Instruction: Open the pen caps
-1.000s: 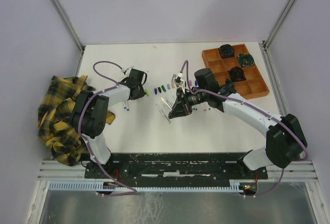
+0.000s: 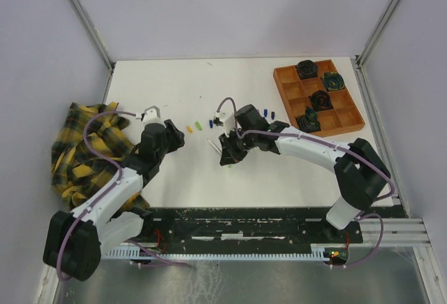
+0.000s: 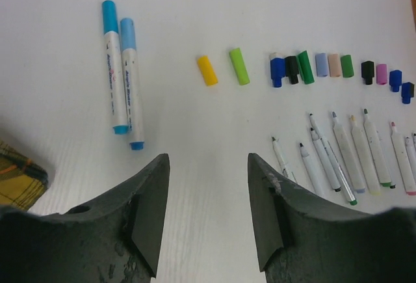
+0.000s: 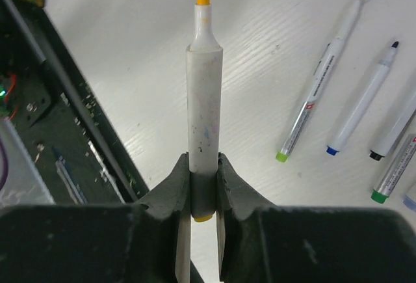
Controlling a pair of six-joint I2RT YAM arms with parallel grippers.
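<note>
The yellow pen cap (image 3: 207, 71) lies loose on the table beside a light green cap (image 3: 239, 66). Above the table, my left gripper is open and empty, nearer the front than that cap. My right gripper is shut on the barrel of a yellow-tipped pen (image 4: 203, 94), its bare nib pointing away from the fingers. Two blue-capped pens (image 3: 114, 68) lie side by side at the left, caps on. Bare pens, among them a green-ended one (image 4: 322, 75), rest on the table by the right gripper.
Several loose caps, such as a blue cap (image 3: 277, 71), form a row behind the uncapped pens. A compartmented orange box (image 2: 285, 75) stands at the back right. Plaid cloth (image 2: 73, 157) covers the left edge. The front of the table is largely clear.
My left gripper has moved toward the front left. The right gripper has moved lower and a little left, still holding its pen.
</note>
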